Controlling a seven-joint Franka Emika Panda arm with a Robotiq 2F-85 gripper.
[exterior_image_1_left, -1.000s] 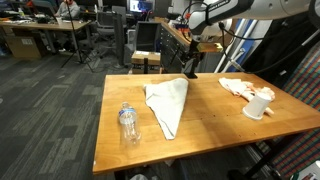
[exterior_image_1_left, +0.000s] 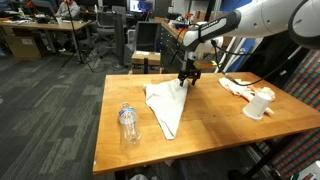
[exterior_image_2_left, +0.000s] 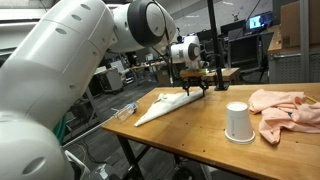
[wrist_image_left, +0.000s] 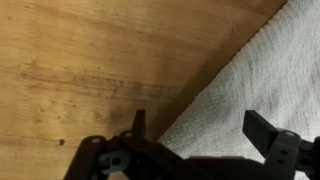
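Note:
A white cloth (exterior_image_1_left: 168, 105) lies spread on the wooden table, with one corner drawn out toward the front. In the wrist view the same cloth (wrist_image_left: 265, 85) fills the right side and reaches down between the fingers. My gripper is open just over the cloth's edge, its dark fingertips well apart. Seen from the side, the gripper (exterior_image_2_left: 190, 82) hangs low at the far part of the cloth (exterior_image_2_left: 172, 104). Whether the fingertips touch the cloth I cannot tell.
A clear plastic bottle (exterior_image_1_left: 129, 123) lies left of the cloth. To the right are a white cup (exterior_image_2_left: 238, 122) and a crumpled pink cloth (exterior_image_2_left: 282, 112). The front middle of the table (exterior_image_1_left: 215, 125) is bare.
Over the last second my gripper has come down toward the cloth's far right edge and slightly left. The cloth, bottle and cup look unmoved.

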